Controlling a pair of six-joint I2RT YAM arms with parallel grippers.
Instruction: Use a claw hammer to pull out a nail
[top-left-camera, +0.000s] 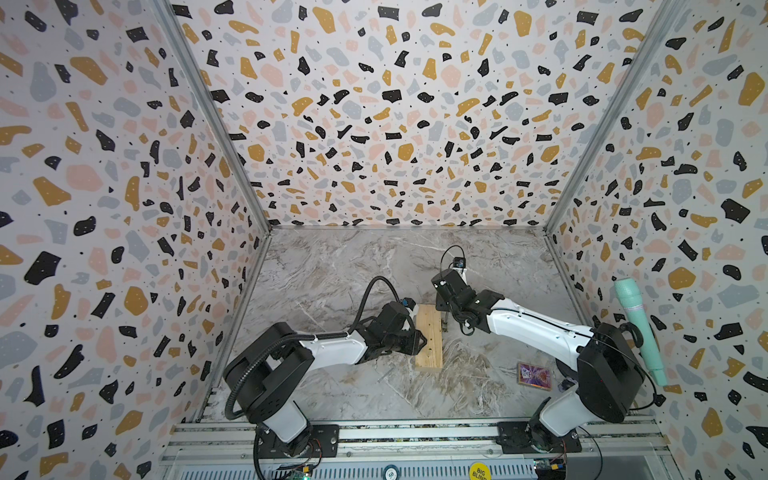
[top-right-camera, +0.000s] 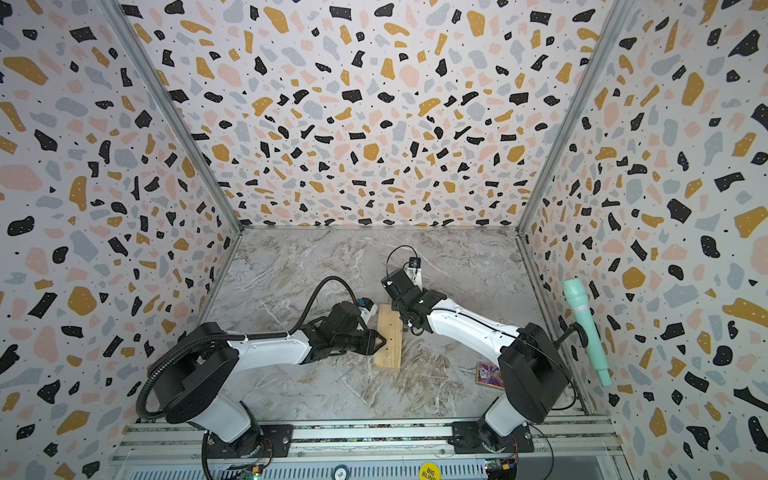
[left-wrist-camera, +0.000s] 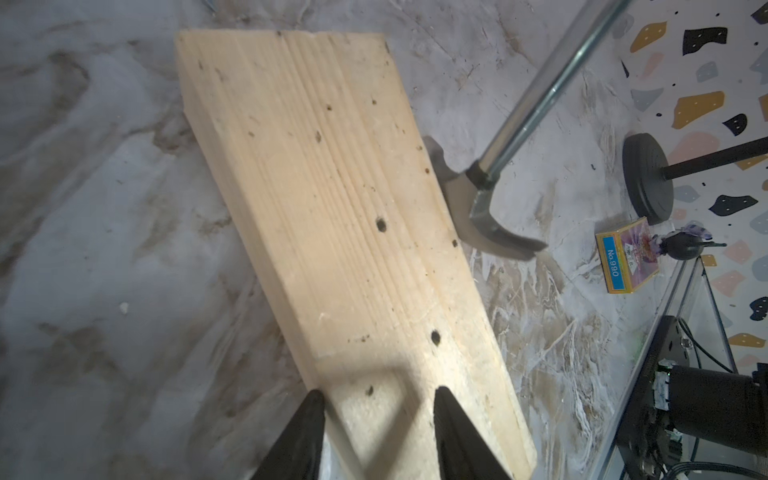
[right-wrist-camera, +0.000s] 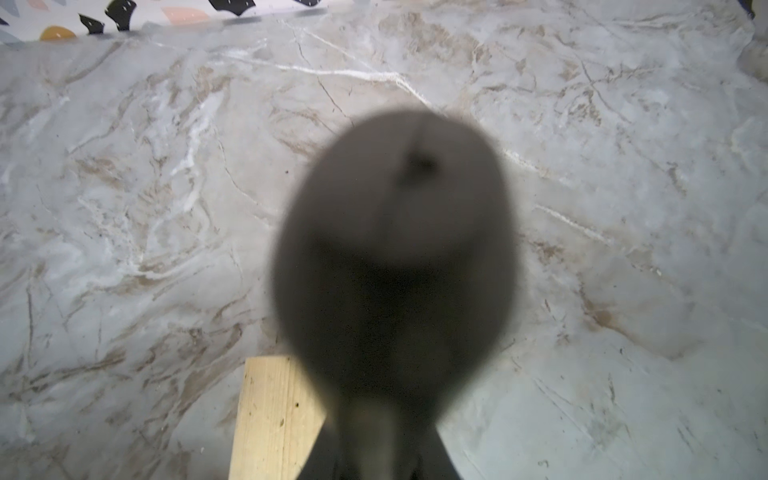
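Observation:
A pale wooden board (top-left-camera: 429, 336) with several dark spots lies on the table between my arms. Whether any spot is a nail head, a hole or a knot, I cannot tell; no raised nail shows. My left gripper is open over the board's near end, one finger by its left long edge. The hammer's metal head (left-wrist-camera: 480, 204) is against or close beside the board's right edge, its shaft (left-wrist-camera: 552, 96) slanting up. In the right wrist view the hammer's dark handle (right-wrist-camera: 400, 240) fills the middle, blurred, with my right gripper shut on it.
A small colourful box (top-left-camera: 533, 375) lies on the right of the table, near a black round base (left-wrist-camera: 648, 177). A mint-green tube-like object (top-left-camera: 640, 328) stands at the right wall. The back of the table is bare.

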